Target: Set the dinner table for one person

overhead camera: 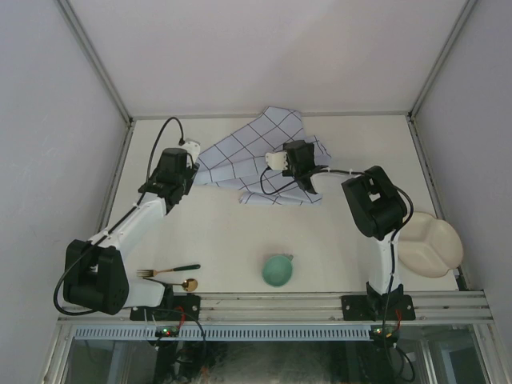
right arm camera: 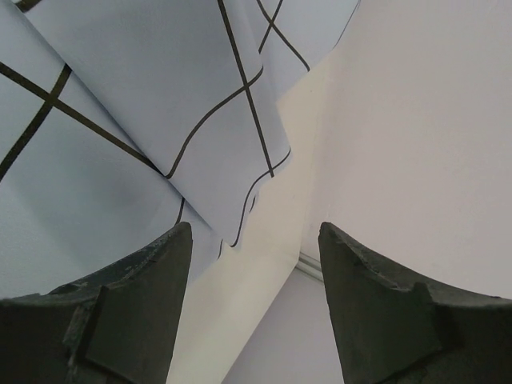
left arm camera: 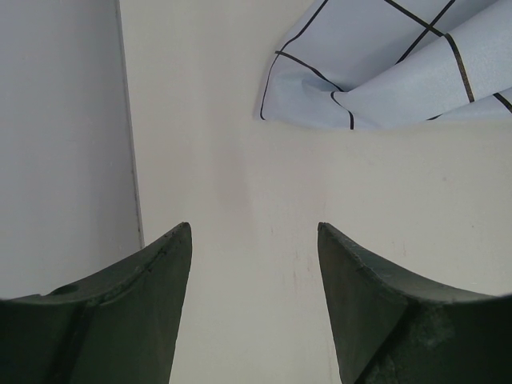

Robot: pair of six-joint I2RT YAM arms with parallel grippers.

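Note:
A pale blue cloth with dark grid lines (overhead camera: 260, 144) lies creased and partly folded over at the back middle of the table. My left gripper is open beside the cloth's left end, only bare table between its fingers. The right gripper stands open over the cloth's right part, holding nothing; the arm hides some of the cloth in the top view. A green cup (overhead camera: 278, 270) is at the front middle. At the front left lie a fork with a dark handle (overhead camera: 170, 270) and a gold spoon (overhead camera: 190, 285).
A beige divided plate (overhead camera: 430, 246) rests at the right edge by the wall. Bare table (overhead camera: 232, 236) spreads between the cloth and the cup. Walls close in the left, back and right sides.

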